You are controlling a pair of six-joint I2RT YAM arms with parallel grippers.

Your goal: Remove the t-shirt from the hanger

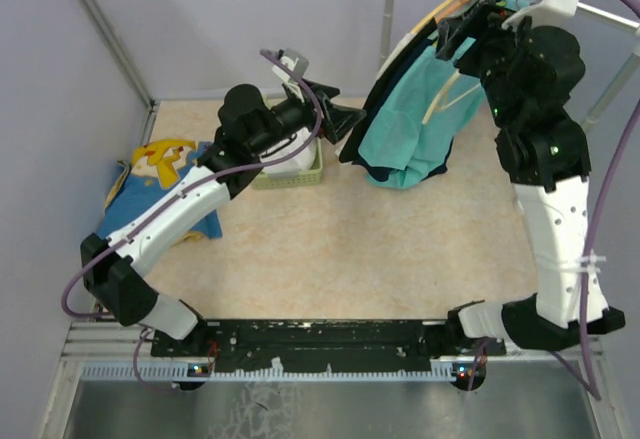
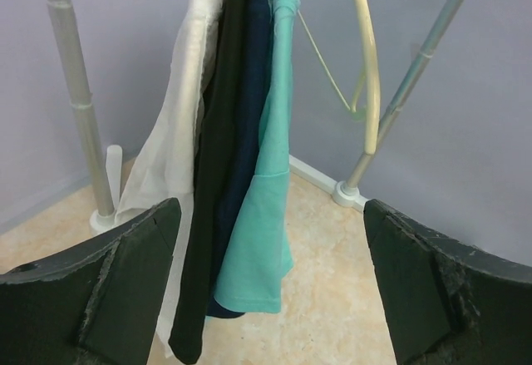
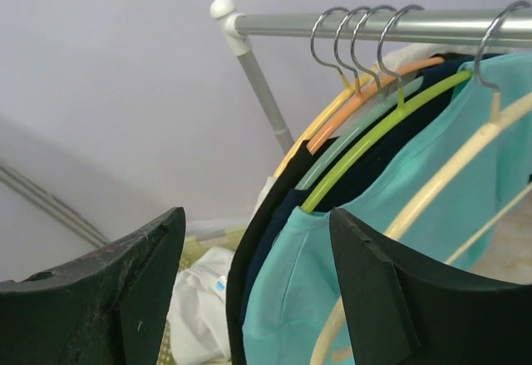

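Shirts hang on colored hangers [image 3: 374, 140] from the rail [image 3: 274, 24]. The teal shirt [image 2: 258, 240] is at the front, beside navy [image 2: 245, 124], black [image 2: 212, 132] and white [image 2: 162, 174] ones. An empty cream hanger [image 3: 440, 182] hangs nearer. My left gripper [image 1: 342, 117] stands open just left of the shirts' lower ends, nothing between its fingers. My right gripper [image 1: 450, 41] is raised by the rail above the hangers; its fingers are apart, the hangers and teal cloth visible beyond them.
A green basket [image 1: 285, 181] with white cloth stands behind my left arm. A blue Pikachu cloth [image 1: 150, 194] lies at the left. The central floor is clear. Rack posts [image 2: 83, 107] stand on either side.
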